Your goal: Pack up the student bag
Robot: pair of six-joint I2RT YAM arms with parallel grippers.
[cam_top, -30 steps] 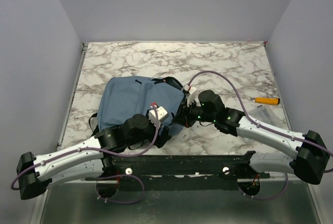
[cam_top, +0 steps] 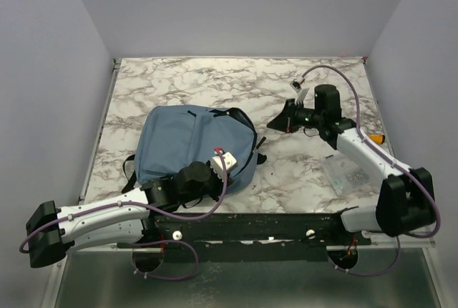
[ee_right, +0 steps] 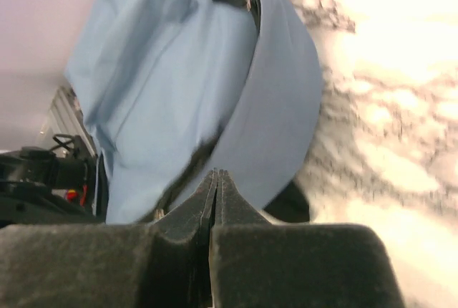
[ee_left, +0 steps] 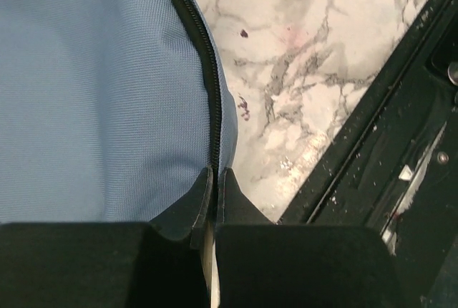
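Note:
The blue-grey backpack (cam_top: 186,140) lies on the marble table, its black zipper running along the right side. My left gripper is shut at that zipper's lower stretch, near the bag's front right; whether fabric sits between its fingertips is unclear. My right gripper (cam_top: 275,123) is shut with nothing visible between its fingers, raised to the right of the bag. In the right wrist view it points toward the bag's right side (ee_right: 279,107), where a dark strap or tab sticks out low.
A clear plastic pouch (cam_top: 347,175) lies at the right, with an orange object (cam_top: 376,138) behind it, partly hidden by the right arm. The table's back and middle right are bare. Its dark front rail (ee_left: 372,129) runs close to my left gripper.
My right gripper has left the bag's right side and moved up and to the right. The left gripper has shifted slightly at the zipper.

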